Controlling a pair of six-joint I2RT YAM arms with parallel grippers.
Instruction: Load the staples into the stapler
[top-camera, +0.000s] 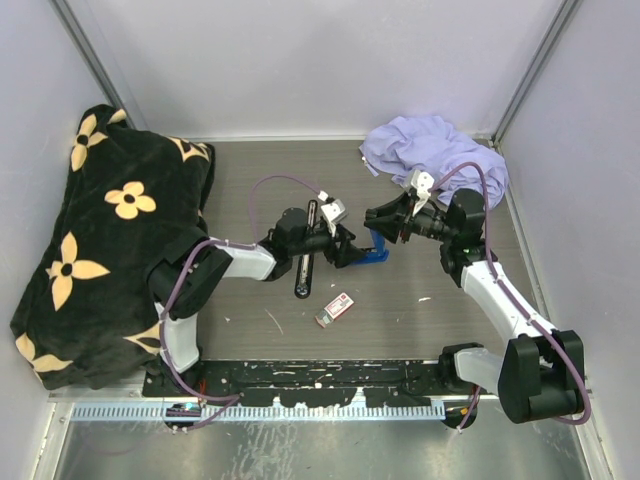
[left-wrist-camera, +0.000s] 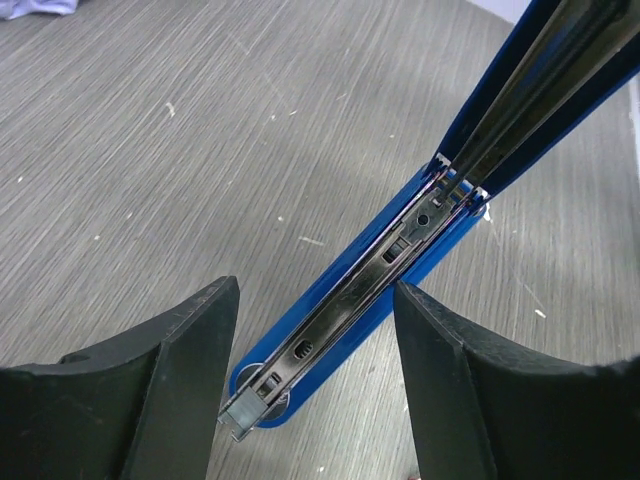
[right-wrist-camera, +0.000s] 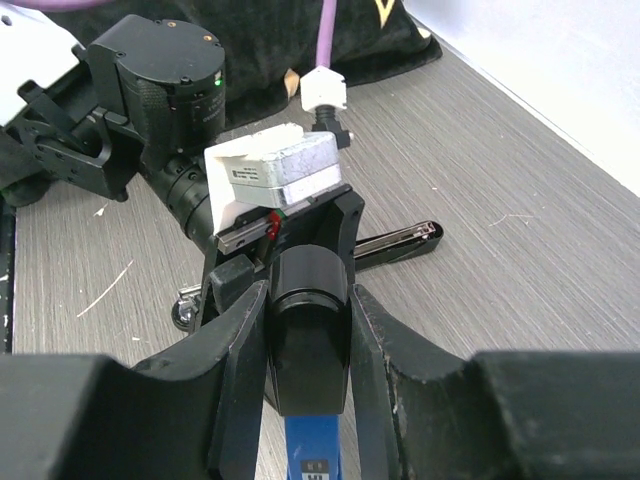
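A blue stapler (top-camera: 372, 255) stands opened on the table; in the left wrist view its base (left-wrist-camera: 340, 355) shows a long metal channel, with the raised top (left-wrist-camera: 530, 90) at upper right. My right gripper is shut on the black end of the stapler's upper part (right-wrist-camera: 310, 390). My left gripper is at the base's lower end, its fingers apart on either side of the stapler, part open. Whether it touches the stapler I cannot tell.
A small staple box (top-camera: 334, 310) lies in front. A long black stapler part or strip (top-camera: 302, 280) lies left of the stapler. A lilac cloth (top-camera: 430, 150) is at back right, a dark flowered blanket (top-camera: 120, 270) fills the left.
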